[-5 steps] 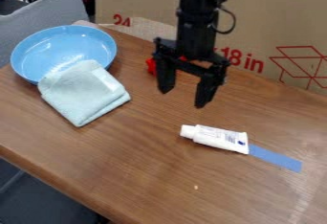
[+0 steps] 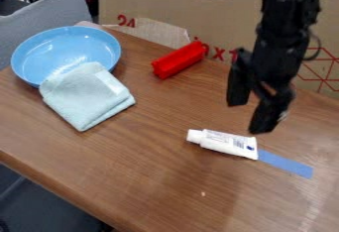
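Note:
My gripper (image 2: 251,109) hangs open at the right, its dark fingers above and behind a white tube (image 2: 223,143), with nothing visible between them. The tube lies on the wooden table beside a blue strip (image 2: 286,166). A red roll-shaped object (image 2: 179,59) lies at the back, left of the gripper.
A blue bowl (image 2: 65,52) and a folded pale cloth (image 2: 87,98) are on the left. Cardboard (image 2: 159,3) stands along the back. The middle and front of the table (image 2: 146,176) are clear.
My gripper has moved to the right, away from in front of the red object, and now sits lower than a second ago. The objects on the table have not moved.

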